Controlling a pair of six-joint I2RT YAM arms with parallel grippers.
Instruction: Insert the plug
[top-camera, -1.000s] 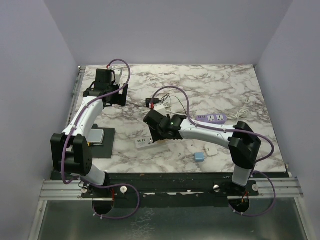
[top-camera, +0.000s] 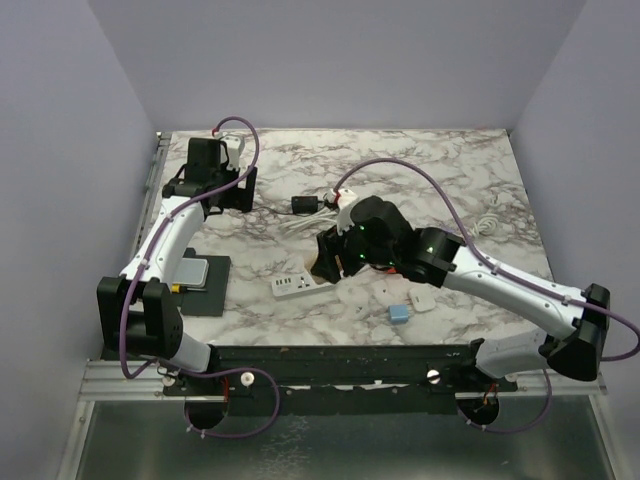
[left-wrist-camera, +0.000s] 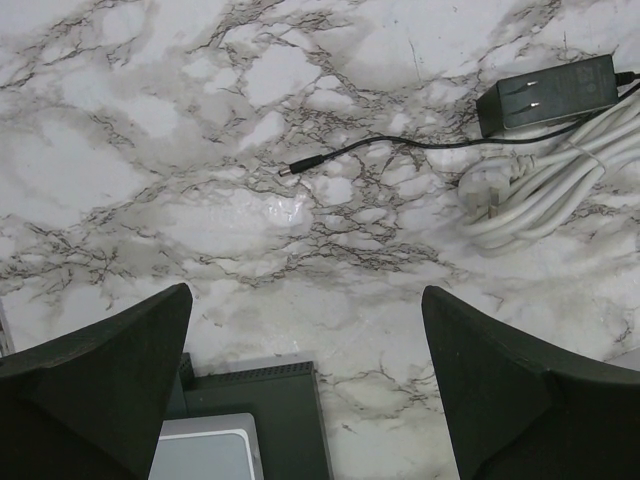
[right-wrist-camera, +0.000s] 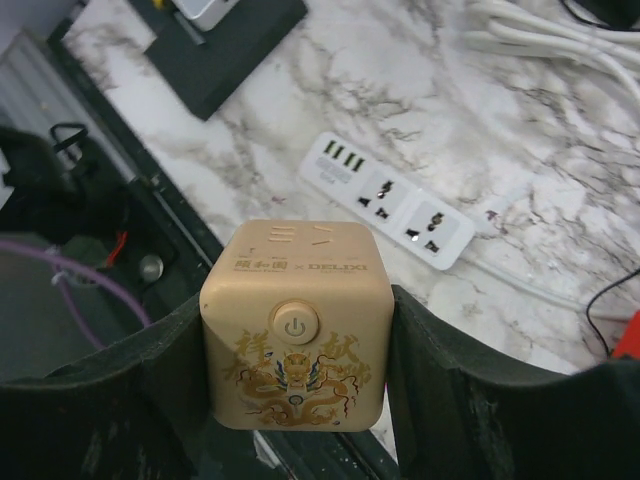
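A beige cube plug adapter (right-wrist-camera: 300, 340) with a power button and dragon print fills the lower middle of the right wrist view. My right gripper is shut on its sides, and its prongs are hidden. The white power strip (right-wrist-camera: 388, 199) lies on the table beyond it, its two sockets uncovered in that view. From above, the adapter (top-camera: 313, 266) appears over the strip's right end, held up and apart from it. At the back left, my left gripper stands open above the table, nothing between its fingers.
A black power adapter (left-wrist-camera: 550, 95) and a coiled white cable (left-wrist-camera: 560, 190) lie at the back middle. The dark pad (top-camera: 207, 300) with a grey box is at left. A blue block (top-camera: 398, 314) sits front right; another coiled white cable lies on the marble at the back right.
My right gripper has risen from low over the strip's right end with the adapter in it, and its arm looms larger from above. The left arm is nearly unchanged.
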